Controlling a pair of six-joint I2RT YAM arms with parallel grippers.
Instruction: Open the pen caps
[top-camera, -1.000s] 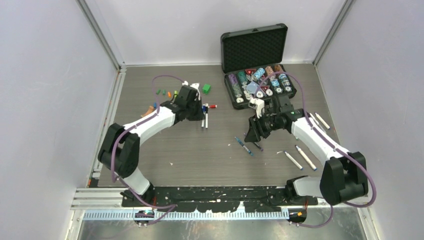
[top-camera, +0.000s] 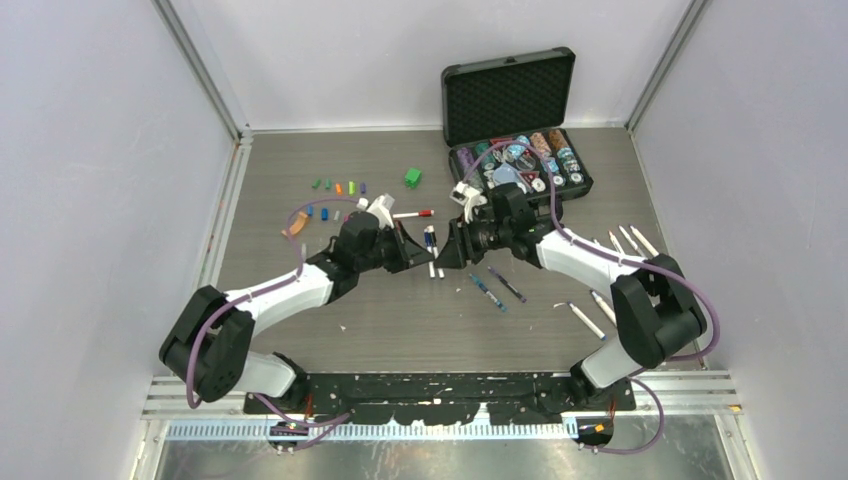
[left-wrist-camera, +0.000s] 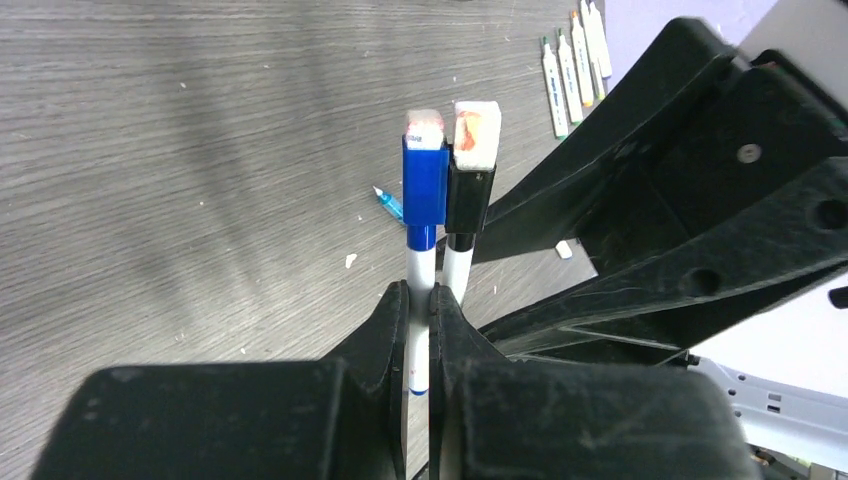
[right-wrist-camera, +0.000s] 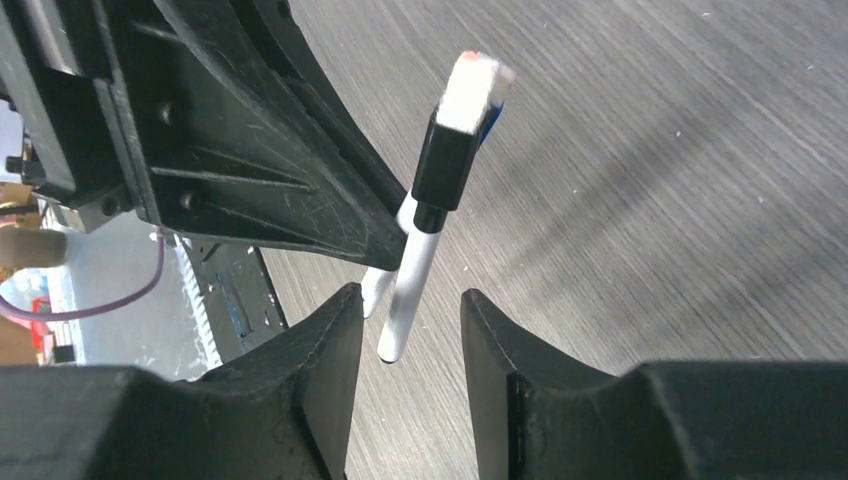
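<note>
Two white whiteboard markers, one with a blue cap (left-wrist-camera: 425, 188) and one with a black cap (left-wrist-camera: 468, 200), stand side by side with worn white eraser tops. My left gripper is shut on their barrels, and the caps stick out past its fingertips. In the right wrist view the black-capped marker (right-wrist-camera: 410, 285) is in front and the blue one is mostly hidden behind it. My right gripper is open, its fingers either side of the black marker's barrel with gaps showing. A red-capped marker (top-camera: 412, 214) lies behind the arms.
Small coloured caps (top-camera: 339, 188) lie at the back left near an orange block (top-camera: 297, 225). Two dark pens (top-camera: 487, 292) lie front of centre, and several white markers (top-camera: 585, 320) at right. An open case (top-camera: 510, 95) and a green block (top-camera: 412, 177) are behind. Front left is clear.
My left gripper has carried both markers right and toward the front. My right gripper has come left from over the dark pens and now meets them near the middle.
</note>
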